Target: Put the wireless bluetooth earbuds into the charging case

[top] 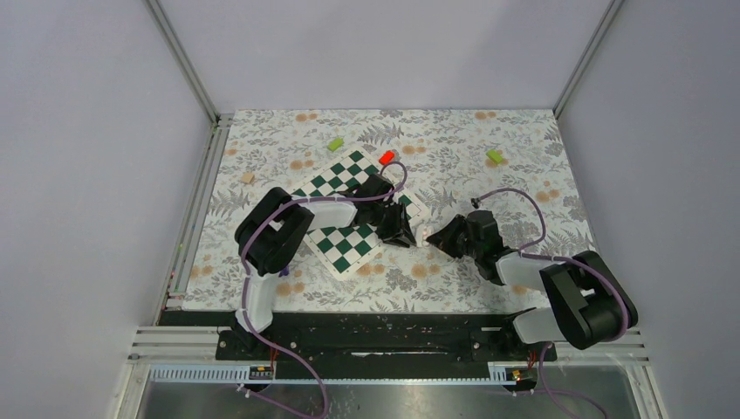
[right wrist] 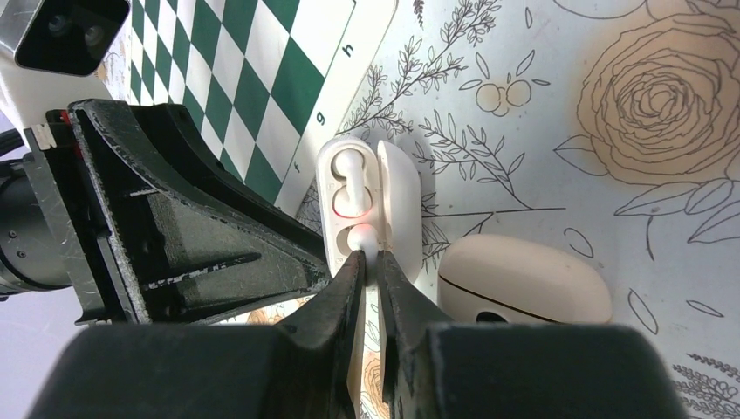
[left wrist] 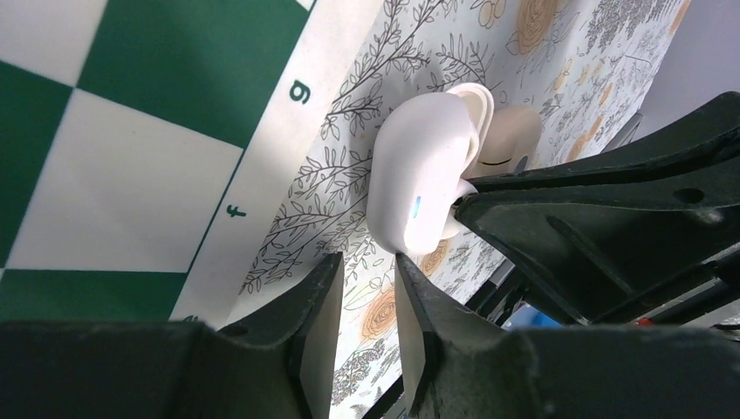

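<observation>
The white charging case [right wrist: 347, 175] has its lid [right wrist: 402, 205] open. One earbud [right wrist: 350, 182] lies in its upper slot, with a red glow beside it. A second earbud [right wrist: 363, 237] is at the lower slot, its stem between the tips of my right gripper, shut on it; how deep it sits cannot be told. In the left wrist view the case [left wrist: 414, 175] lies just beyond the tips of my left gripper. Those fingers stand a little apart with tablecloth showing in the gap, one tip against or very near the case's end; a hold on it is unclear.
An off-white rounded object with a dark seam [right wrist: 524, 281] lies close beside the case. The green-and-white chessboard [top: 340, 249] extends under the left arm. A red block [top: 387, 158] and two green blocks lie farther back; the right rear table has one of the green blocks on it.
</observation>
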